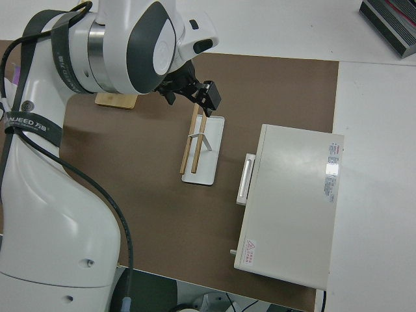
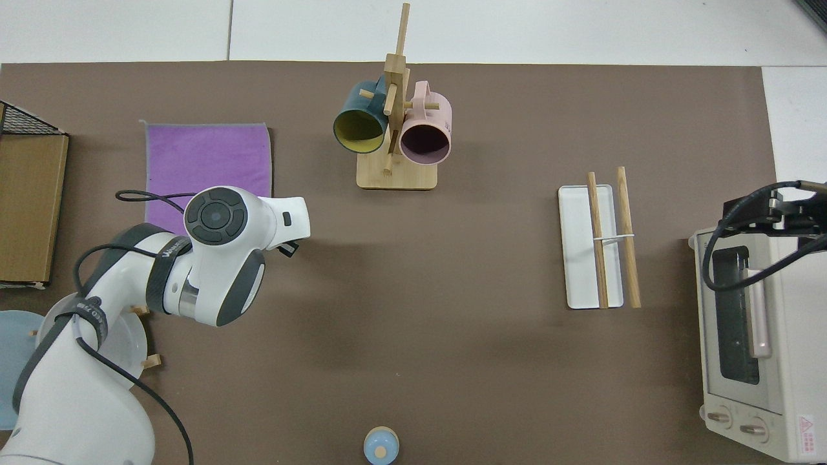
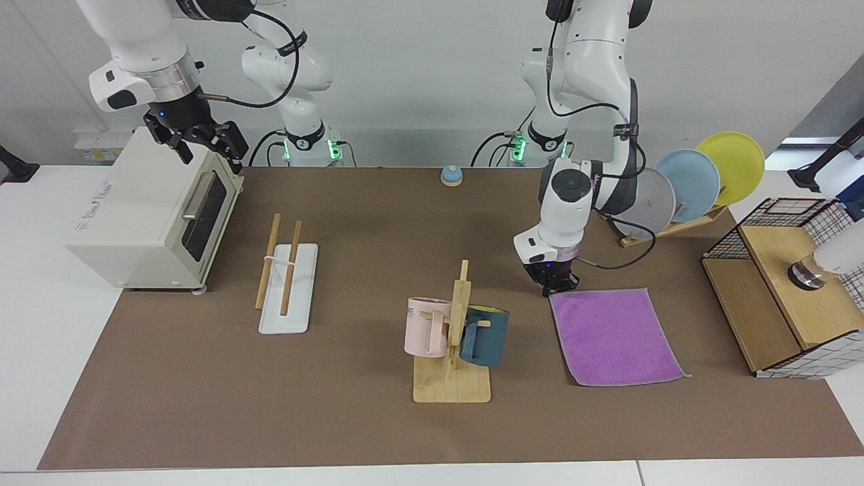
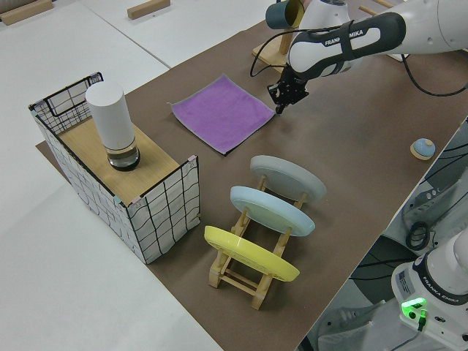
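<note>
My left arm's gripper (image 3: pixel 550 279) hangs low by the purple cloth (image 3: pixel 615 336), mostly hidden under its wrist housing in the top view; its fingers are too small to read. My right gripper (image 3: pixel 197 138) is over the white toaster oven (image 3: pixel 138 235), and whether it is open or shut is unclear. A wooden mug tree (image 2: pixel 397 174) holds a blue mug (image 2: pixel 358 116) and a pink mug (image 2: pixel 426 132). A white tray (image 2: pixel 575 271) with two wooden sticks lies between the tree and the oven.
A rack holds grey, blue and yellow plates (image 4: pixel 252 256). Beside it stands a wire-sided shelf (image 4: pixel 150 175) with a white cylinder (image 4: pixel 111 117). A small blue round object (image 2: pixel 380 445) lies at the near edge. The middle of the mat is clear.
</note>
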